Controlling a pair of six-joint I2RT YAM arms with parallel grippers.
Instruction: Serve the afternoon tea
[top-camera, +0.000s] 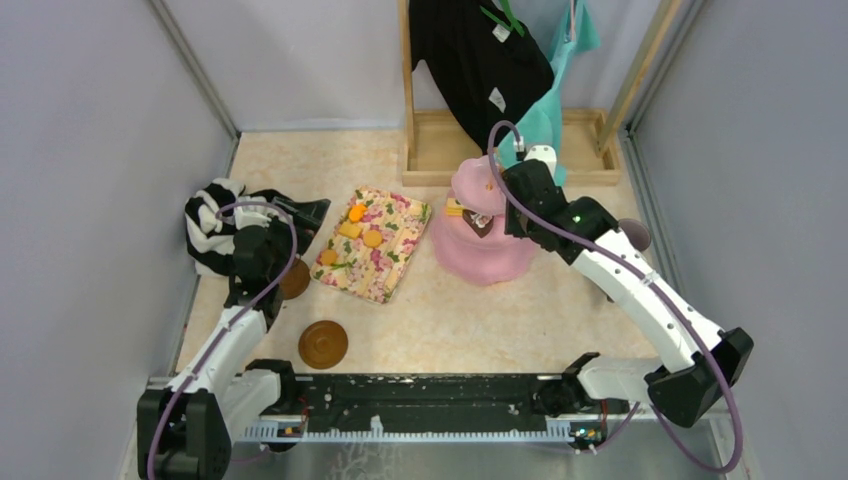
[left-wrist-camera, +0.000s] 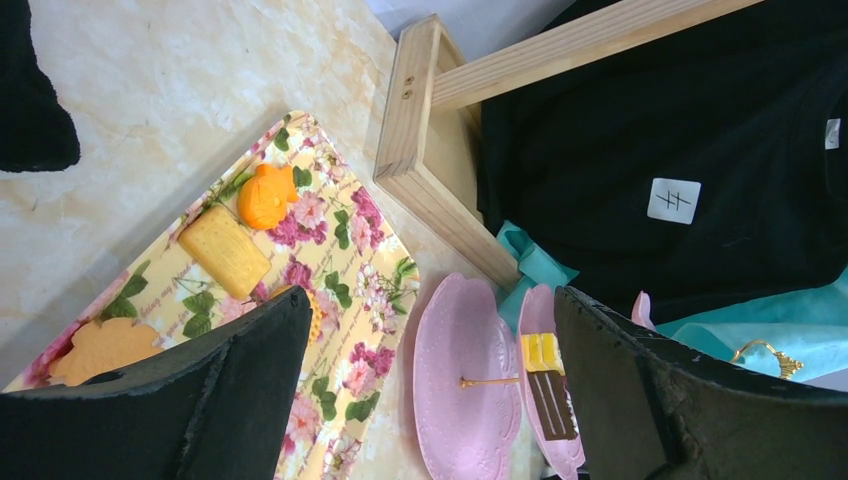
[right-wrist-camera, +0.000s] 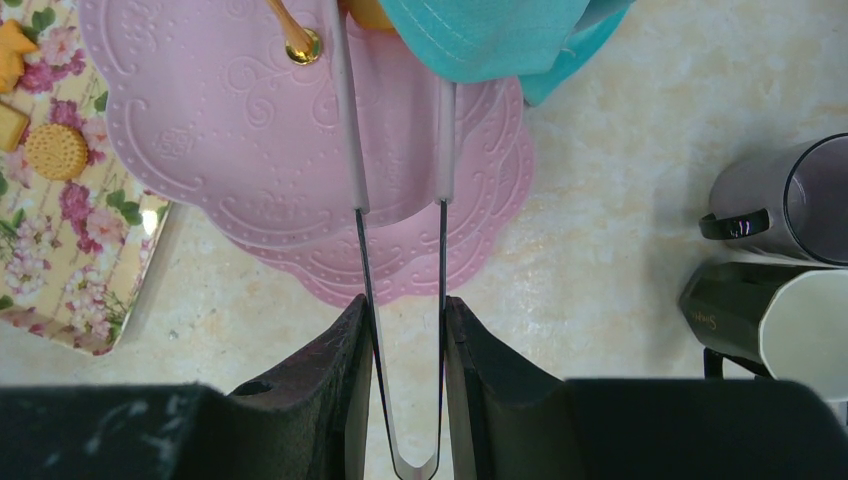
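Note:
A pink tiered stand (top-camera: 470, 262) holds yellow and chocolate sweets; its top tier lies under my right gripper. That gripper grips metal tongs with pale tips (right-wrist-camera: 350, 130), which reach over the plate beside a yellow piece partly hidden by teal cloth (right-wrist-camera: 480, 40). The floral tray (top-camera: 395, 270) to the left carries biscuits: an orange fish (left-wrist-camera: 264, 200), a rectangle (left-wrist-camera: 222, 250) and round ones (right-wrist-camera: 56, 152). My left gripper is open above the tray's left side, empty.
Two mugs (right-wrist-camera: 760, 205) stand at the right. Two brown coasters (top-camera: 322, 344) lie front left, striped cloth (top-camera: 210, 225) at the left. A wooden rack (top-camera: 430, 175) with hanging shirts fills the back. The front middle is clear.

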